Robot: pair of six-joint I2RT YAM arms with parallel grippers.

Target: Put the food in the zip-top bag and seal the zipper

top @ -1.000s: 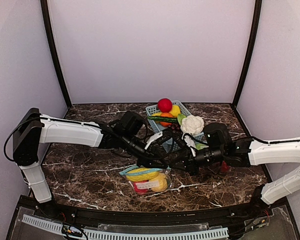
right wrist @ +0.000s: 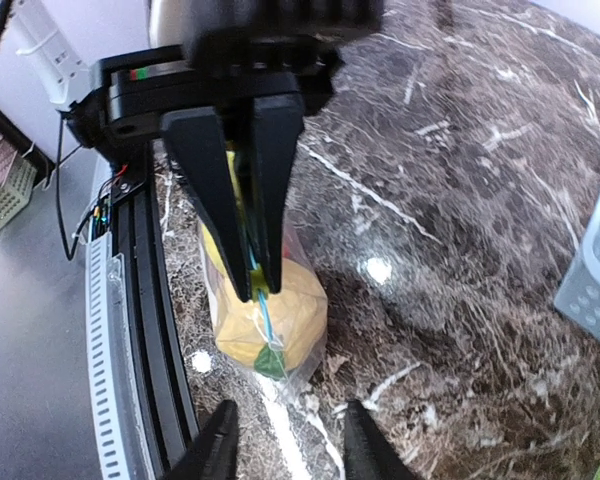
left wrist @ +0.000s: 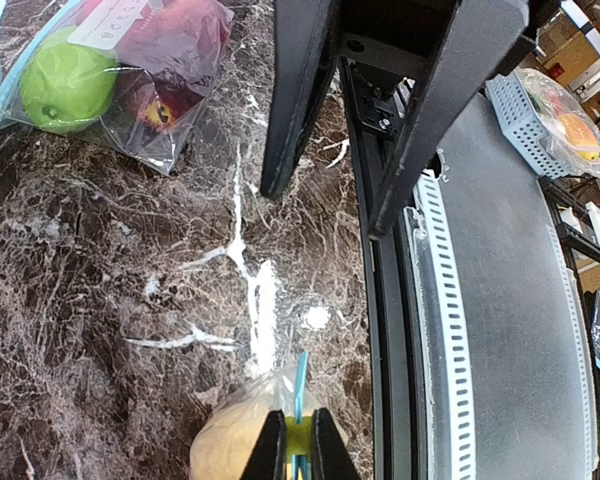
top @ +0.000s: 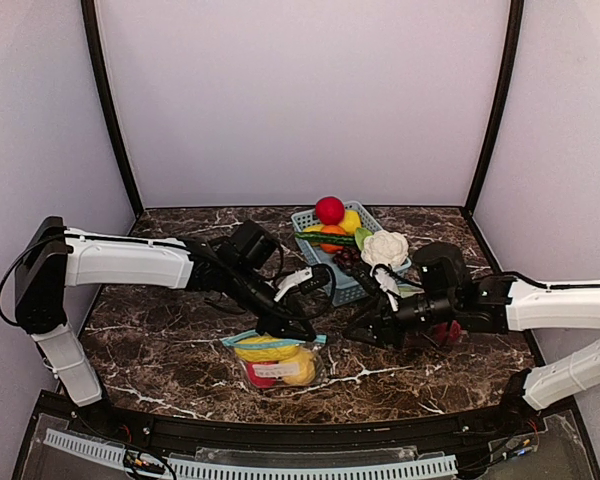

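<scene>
A zip top bag [top: 275, 370] holding yellow and red food stands at the front centre. My left gripper [top: 285, 330] is shut on the yellow slider of its zipper strip, seen low in the left wrist view [left wrist: 299, 440]. My right gripper [top: 365, 330] hangs to the right of the bag, apart from it, its fingers parted with nothing visible between them; in the right wrist view its blurred tips are at the bottom edge.
A blue basket [top: 335, 280] of fruit and vegetables, including a cauliflower [top: 385, 247], stands behind. Another filled bag lies to the right, largely behind the right arm. The left part of the table is clear.
My left gripper and the bag have shifted left. My right gripper has drawn apart from the left one and the bag.
</scene>
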